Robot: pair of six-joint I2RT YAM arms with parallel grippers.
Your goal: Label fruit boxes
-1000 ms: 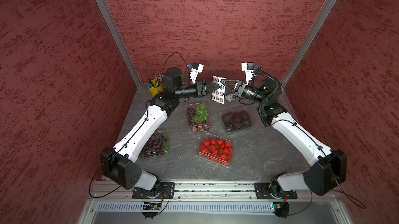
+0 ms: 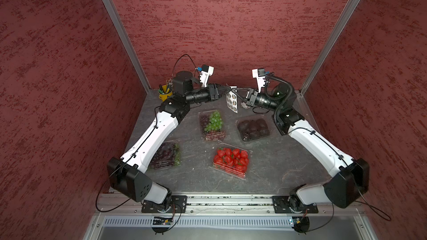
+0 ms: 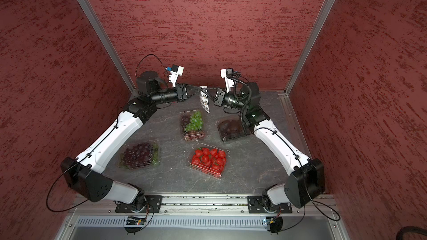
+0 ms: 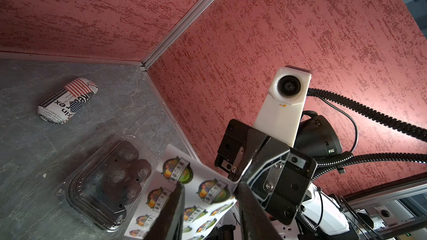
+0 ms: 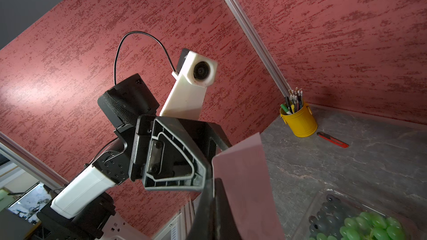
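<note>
A white label sheet [image 2: 231, 100] with rows of round fruit stickers hangs upright between my two grippers, above the back of the table. In the left wrist view its printed face [image 4: 195, 195] shows. My right gripper is shut on the sheet's edge; the plain back [image 5: 249, 186] faces its camera. My left gripper is open, its fingers spread on either side of part of the sheet. Below are boxes of mixed grapes [image 2: 212, 124], dark fruit [image 2: 253, 128], red tomatoes [image 2: 232, 160] and dark grapes [image 3: 140, 154], the last partly behind the left arm in the top left view.
A yellow cup [image 5: 302, 122] of pens and a red cutter [image 5: 332, 140] are at the back left. A printed case [image 4: 68, 100] lies behind the dark fruit box. The front right of the table is clear.
Both grippers have shifted slightly left, the right one further, carrying the sheet, which now appears narrower and a little lower. The boxes have not moved.
</note>
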